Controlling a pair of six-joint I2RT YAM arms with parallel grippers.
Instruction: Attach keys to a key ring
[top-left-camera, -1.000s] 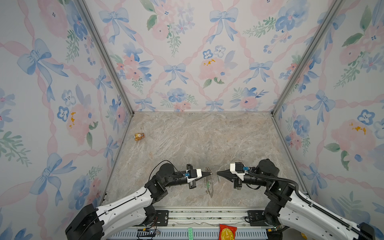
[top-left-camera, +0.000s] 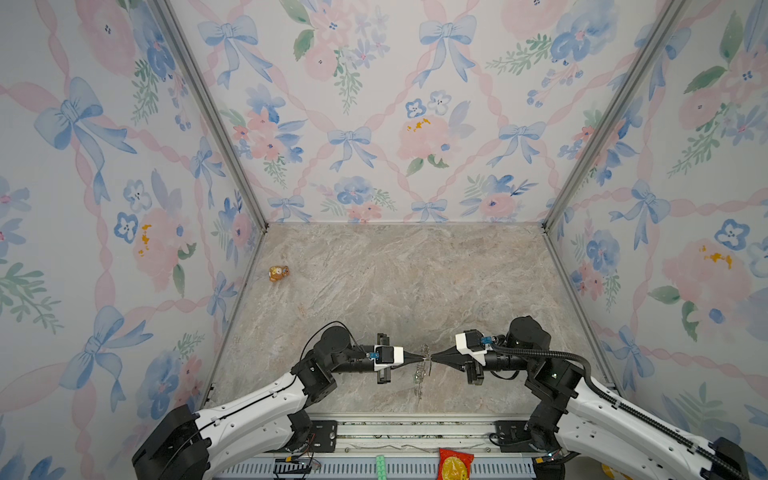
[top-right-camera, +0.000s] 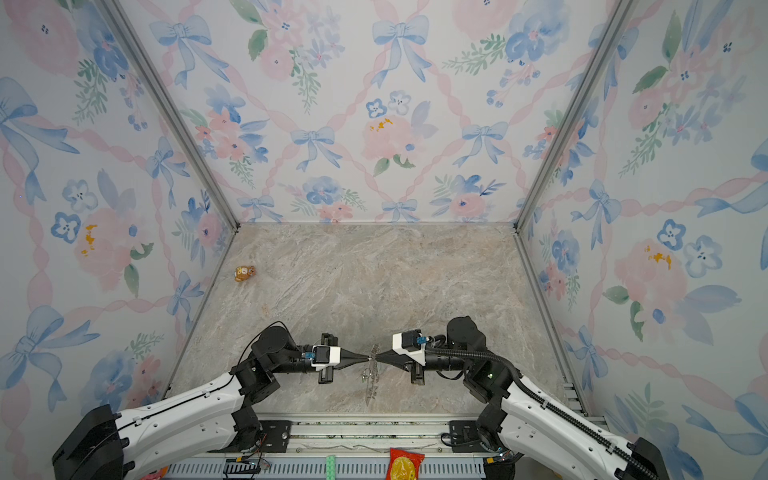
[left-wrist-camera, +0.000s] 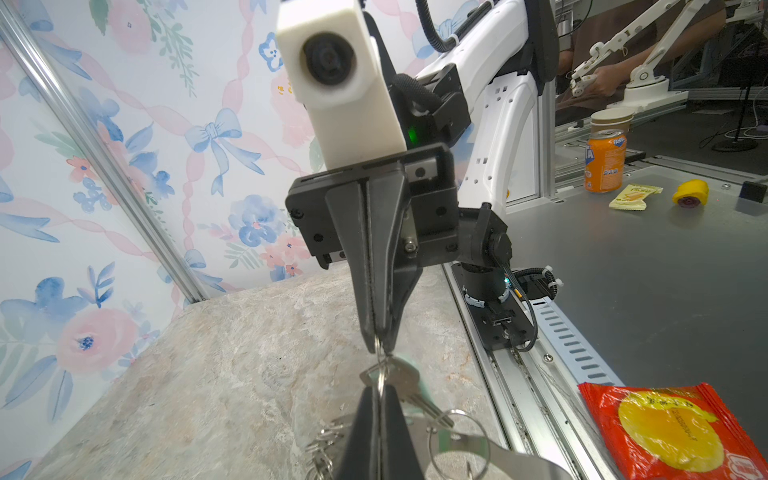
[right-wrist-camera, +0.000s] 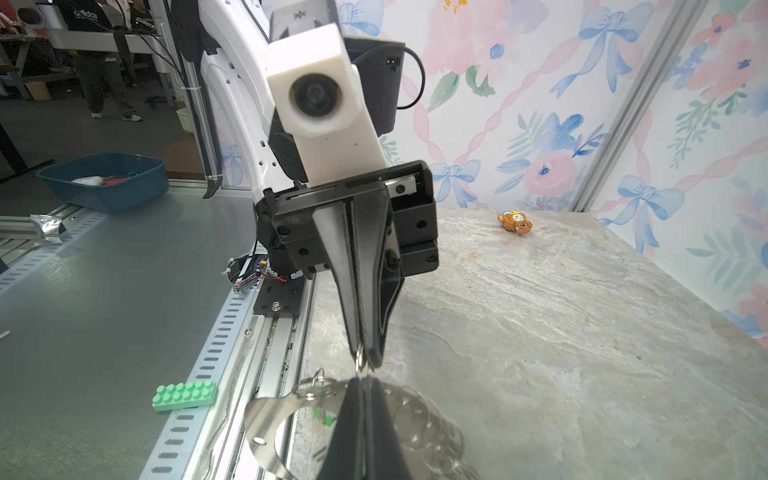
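In the middle my left gripper (top-left-camera: 422, 357) and right gripper (top-left-camera: 432, 359) meet almost tip to tip, both shut. A thin metal wire ring (left-wrist-camera: 381, 369) spans the small gap between their fingertips. Beside it a silvery key (left-wrist-camera: 402, 382) hangs at a slant. The left gripper bears the key ring's bunch (top-right-camera: 371, 385) of metal pieces, dangling below the tips over the table. A shiny plate with a hole (right-wrist-camera: 268, 416) and a round wire loop (left-wrist-camera: 460, 444) belong to it. Whether the key is threaded onto the ring cannot be told; the fingers hide the contact.
A small orange-brown figurine (top-left-camera: 278, 273) lies at the table's far left. Beyond the front rail lie a red snack packet (top-left-camera: 454, 464) and a green toy brick (right-wrist-camera: 185, 395). The rest of the marbled table (top-left-camera: 400, 280) is bare.
Since one second ago my right gripper has moved left and slightly down, closing the gap to the left gripper's tips. The left gripper moved slightly down, and the hanging bunch has swung and turned.
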